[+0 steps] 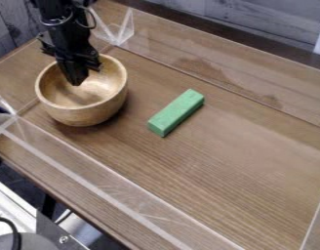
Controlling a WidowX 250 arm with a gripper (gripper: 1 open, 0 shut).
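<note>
A round wooden bowl [87, 105] sits on the left part of the wooden table. My black gripper [74, 70] is down at the bowl's back-left, its tip over or just inside the rim; it looks shut, with nothing visible between its fingers, though the tip is small in view. A green block [176, 112] lies on the table to the right of the bowl, apart from it.
The table [234, 176] is bare to the right and front. Clear tape strips run along its edges. A white surface [300, 20] is at the back right, and dark cables lie off the left edge.
</note>
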